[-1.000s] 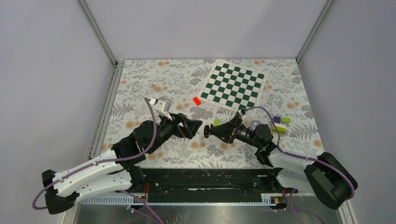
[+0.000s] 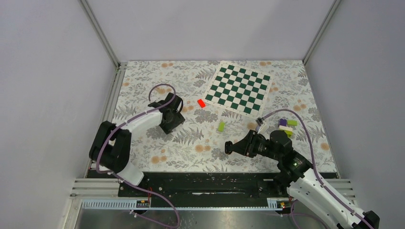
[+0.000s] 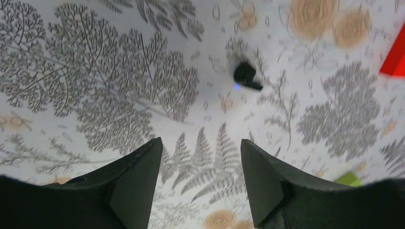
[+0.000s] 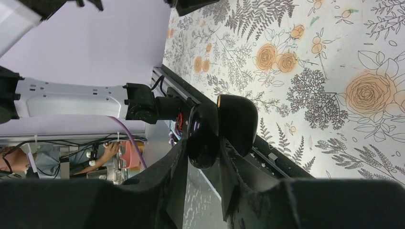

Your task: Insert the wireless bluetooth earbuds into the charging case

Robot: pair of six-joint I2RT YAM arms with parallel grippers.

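Observation:
My right gripper is shut on the black charging case (image 4: 204, 133), whose lid stands open, as the right wrist view shows; in the top view it hangs over the front middle of the table (image 2: 186, 148). My left gripper is part open, pointing down at the table, with nothing between its fingers. Ahead of it in the left wrist view lies a small, blurred black earbud (image 3: 244, 72) with a blue light.
A red block (image 2: 201, 103) and a green block (image 2: 221, 126) lie mid-table. A checkered board (image 2: 238, 88) is at the back; several coloured blocks (image 2: 288, 128) sit at the right.
My left gripper has moved back and left, away from the case, turning down over the table. My right gripper has drawn toward the front right with the case.

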